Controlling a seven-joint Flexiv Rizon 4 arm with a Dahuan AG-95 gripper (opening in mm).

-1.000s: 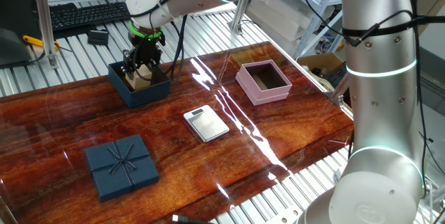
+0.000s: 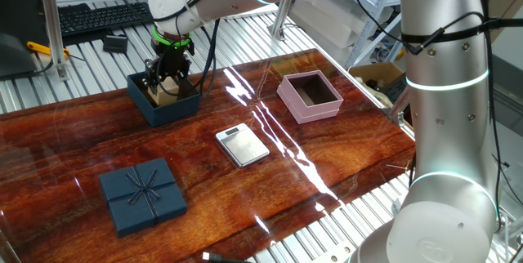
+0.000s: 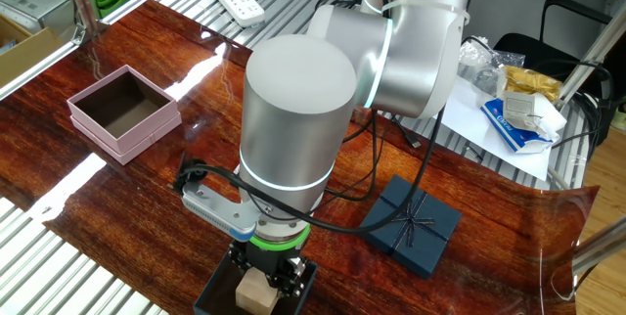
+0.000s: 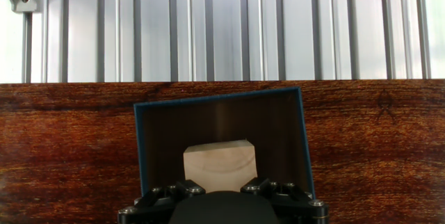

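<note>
A pale wooden block (image 4: 220,165) is at the open dark blue box (image 4: 139,140), inside its outline in the wrist view. My gripper is down at the box, its black fingers (image 4: 188,188) at the block's two near corners. Whether they press on the block or only stand around it is not clear. In exterior view 1 the block (image 2: 163,93) shows at the box's (image 2: 162,114) opening, partly behind the gripper (image 2: 170,79). Exterior view 2 shows the block (image 3: 256,292) just below the gripper, with the box cut off by the frame's lower edge.
A dark blue ribboned box or lid (image 2: 143,193) lies at the table's front left. The silver scale (image 2: 243,144) sits mid-table, and an open, empty pink box (image 2: 310,109) stands to its right. Bare wood lies between them. Cables (image 3: 357,225) hang beside the arm.
</note>
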